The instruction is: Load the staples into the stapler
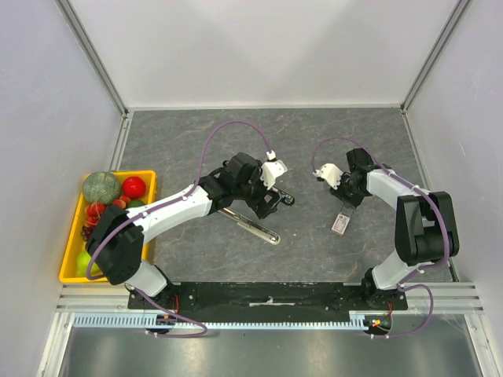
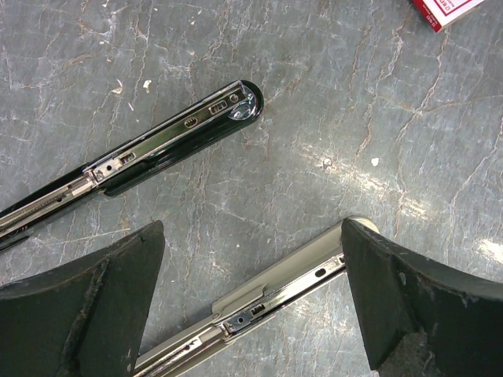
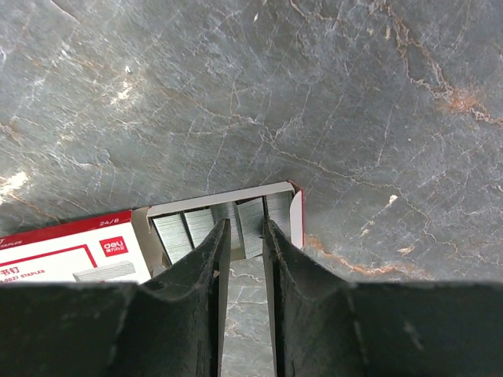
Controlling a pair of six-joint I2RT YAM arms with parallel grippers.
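My left gripper stands open above two opened staplers, a black one (image 2: 181, 129) and a silver one (image 2: 287, 271), with the red staple box (image 2: 444, 9) at the upper right of the left wrist view. In the right wrist view, the open staple box (image 3: 78, 251) shows its tray of staple strips (image 3: 177, 236). My right gripper has its narrowly parted fingertips down at the strips near the tray's end, over one strip (image 3: 251, 212); whether they hold it is unclear.
A yellow basket (image 1: 69, 267) of fruit stands at the far left. Bare grey tabletop (image 1: 299, 141) lies at the back and between the arms.
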